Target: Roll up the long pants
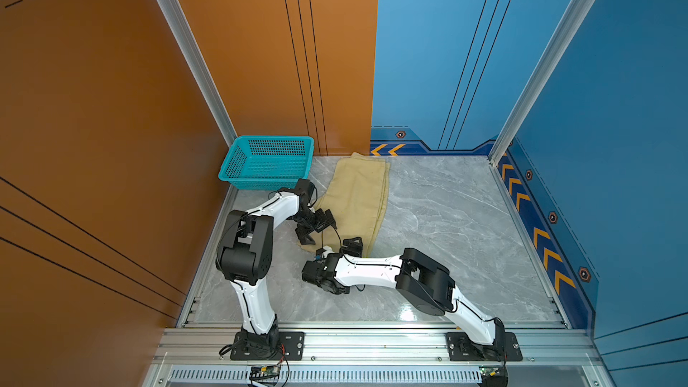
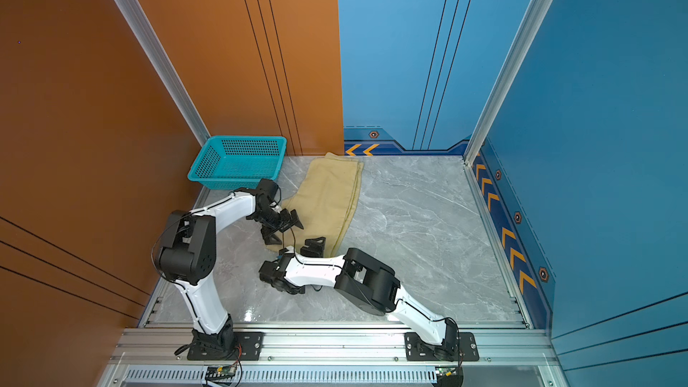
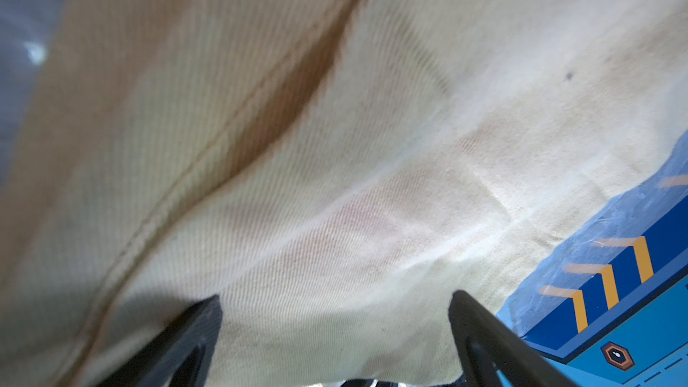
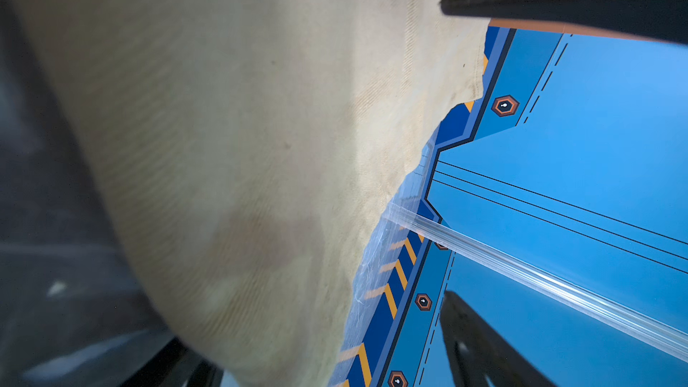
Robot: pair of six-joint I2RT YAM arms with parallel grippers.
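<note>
Khaki long pants (image 1: 356, 193) lie folded lengthwise on the grey floor, stretching from the back toward the front. My left gripper (image 1: 315, 233) is low over their front left part; in the left wrist view its fingertips stand apart over the fabric (image 3: 344, 229), open. My right gripper (image 2: 286, 258) reaches in at the front end of the pants. In the right wrist view its fingers are apart, with the cloth's near edge (image 4: 251, 286) between or just beside them; whether it grips cannot be made out. The front end is largely hidden by both grippers.
A teal basket (image 1: 265, 161) stands at the back left, close behind the left arm. The grey floor (image 1: 458, 215) is clear on the right. Orange and blue walls enclose the space.
</note>
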